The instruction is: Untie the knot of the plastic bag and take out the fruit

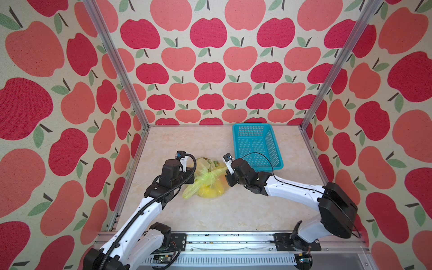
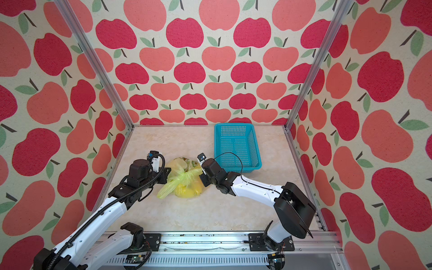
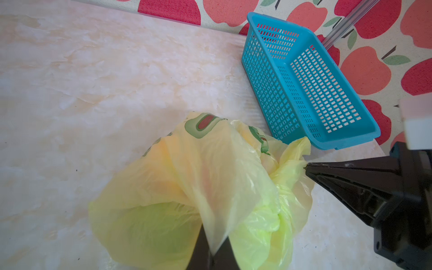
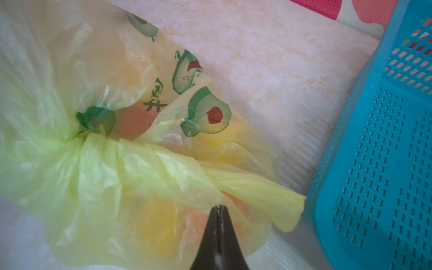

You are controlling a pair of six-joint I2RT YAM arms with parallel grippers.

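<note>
The translucent yellow plastic bag [image 1: 209,180] lies on the table with fruit showing through it as yellow and reddish shapes. In the left wrist view, the bag's film [image 3: 220,216] narrows to a point between my left gripper's fingers, so my left gripper is shut on it. My right gripper is shut in front of the bag, just below a twisted tail [image 4: 256,191]; nothing clear shows between its fingertips. The tail's loose end reaches past it. Gathered folds [image 4: 90,137] mark the knot area, though the knot itself is hard to make out.
A blue perforated basket [image 1: 256,144] stands empty behind and to the right of the bag, close to the tail's end. Bare table [image 1: 180,139] stretches behind the bag, and more lies free in front of it.
</note>
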